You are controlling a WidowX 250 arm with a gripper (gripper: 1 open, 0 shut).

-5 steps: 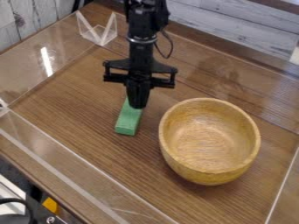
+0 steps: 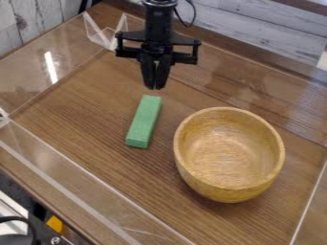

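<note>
A green rectangular block (image 2: pixel 143 122) lies lengthwise on the wooden table, left of a large yellow bowl (image 2: pixel 228 153). My black gripper (image 2: pixel 156 74) hangs above the far end of the block, upper middle of the view, with empty space below it and the block apart from it. How far its fingers are parted is hard to make out.
The wooden table (image 2: pixel 76 163) is clear to the left of the block and at the back right. Low walls edge the back and left. A cable and a small yellow object lie off the lower left edge.
My gripper has moved up and back, away from the green block, uncovering its far end. The block and bowl have not moved.
</note>
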